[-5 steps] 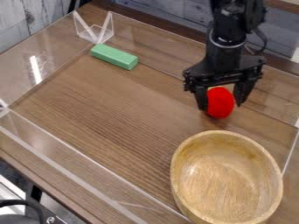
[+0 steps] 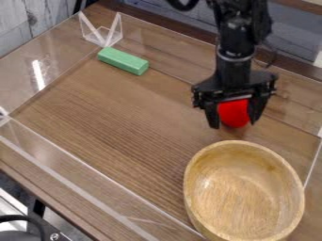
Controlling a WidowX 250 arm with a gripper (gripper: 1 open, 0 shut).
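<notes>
My black gripper (image 2: 233, 98) is lowered at the right, fingers open and spread around a red object (image 2: 234, 117). The red object rests on the wooden table just above a wide beige bowl (image 2: 243, 202). Whether the fingertips touch it I cannot tell.
A green block (image 2: 122, 60) lies at the upper left, near a white wire-like item (image 2: 101, 30). The left and middle of the table (image 2: 101, 141) are otherwise clear. The bowl fills the lower right.
Since a second ago the gripper has come down over the red object and shifted slightly left, its fingers now lower beside it.
</notes>
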